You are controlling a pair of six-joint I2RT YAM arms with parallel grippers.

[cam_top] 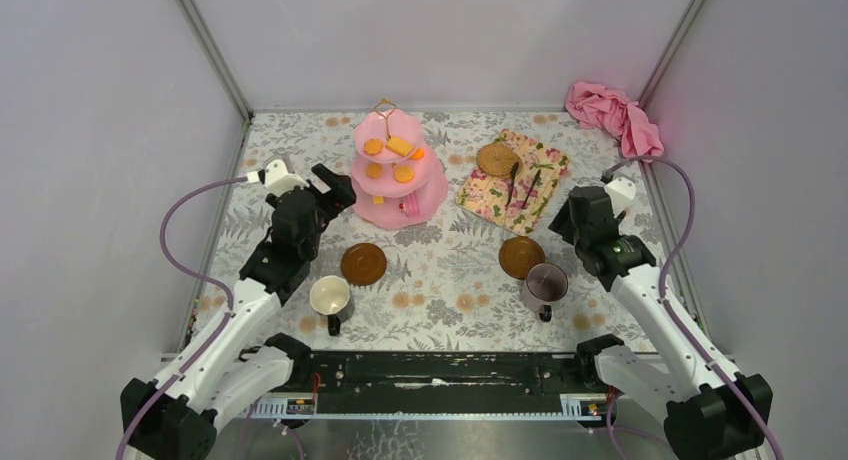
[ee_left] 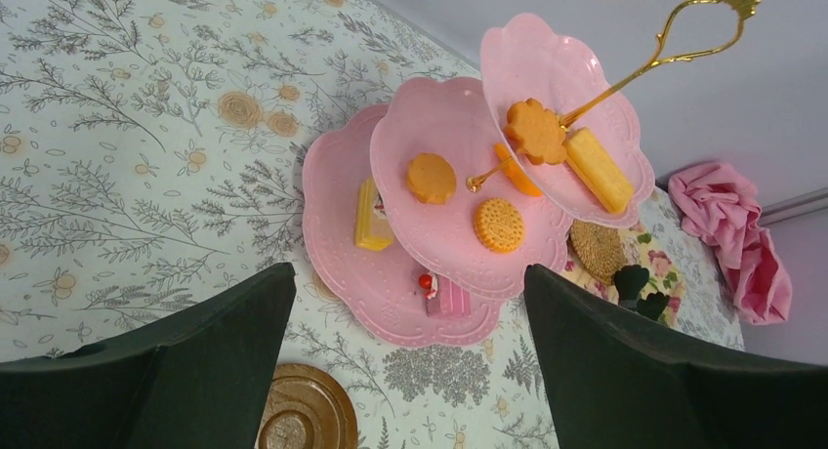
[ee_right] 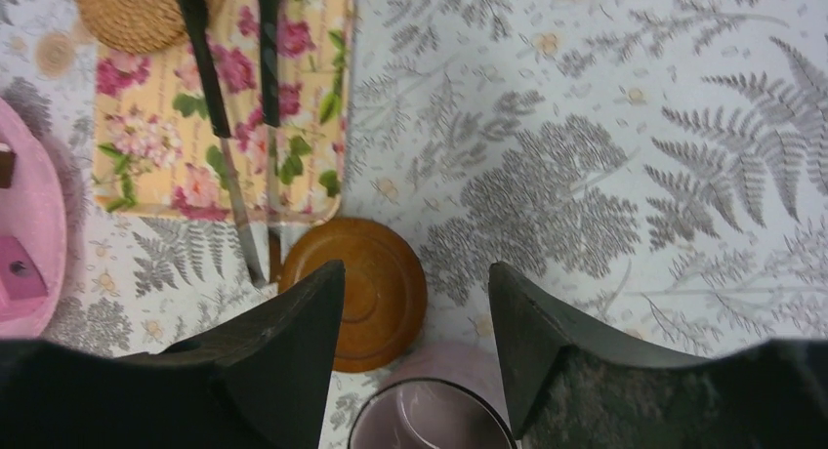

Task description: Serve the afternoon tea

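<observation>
A three-tier pink stand [cam_top: 435, 195] holds biscuits and cakes, including a finger-shaped yellow cake [ee_left: 598, 171] on top. My left gripper is open, facing the stand from the left. My right gripper is part open above a grey mug [ee_right: 391, 429] and brown saucer [ee_right: 361, 303], nothing visible between its fingers. Two dark-handled utensils [ee_right: 210, 78] lie on a floral tray [ee_right: 146, 137] with a woven mat [cam_top: 495, 152]. A white mug [cam_top: 322, 293] stands front left below another brown saucer [cam_top: 363, 264].
A crumpled pink cloth [cam_top: 610, 115] lies in the back right corner. The middle front of the patterned table [cam_top: 430, 310] is clear, and walls enclose the sides and back.
</observation>
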